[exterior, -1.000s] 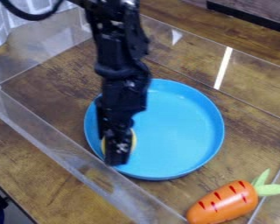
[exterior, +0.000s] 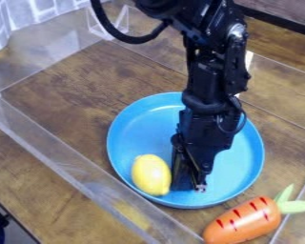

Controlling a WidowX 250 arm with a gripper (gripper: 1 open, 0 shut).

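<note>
A yellow lemon (exterior: 152, 174) rests on the left front part of a blue plate (exterior: 140, 124). My black gripper (exterior: 193, 183) reaches down onto the plate just right of the lemon, beside it and not around it. The fingers look shut, with nothing visible between them.
A toy carrot (exterior: 242, 221) lies at the front right, outside the plate. A clear plastic barrier (exterior: 66, 162) runs diagonally along the left front. Bare wooden table (exterior: 79, 86) shows at the back left.
My gripper has moved right from over the lemon to beside it, uncovering the lemon. The plate has shifted slightly right and toward the front.
</note>
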